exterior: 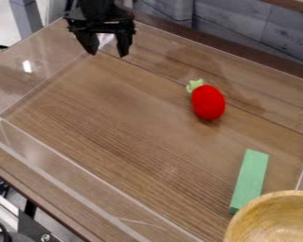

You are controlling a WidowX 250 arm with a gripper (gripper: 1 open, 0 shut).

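Note:
The black gripper (pixel 106 43) hangs over the back left of the wooden table, its fingers pointing down. A pale object behind it is mostly hidden, and I cannot tell whether anything is held. A red strawberry-like object (pixel 207 102) with a green top lies right of centre. A green block (pixel 249 181) lies at the front right, beside a yellow-tan bowl (pixel 287 232) cut off by the frame's corner.
The middle and left of the table (pixel 103 132) are bare. A grey panelled backboard (pixel 230 24) stands along the back edge. Clear tape strips run near the left and front edges.

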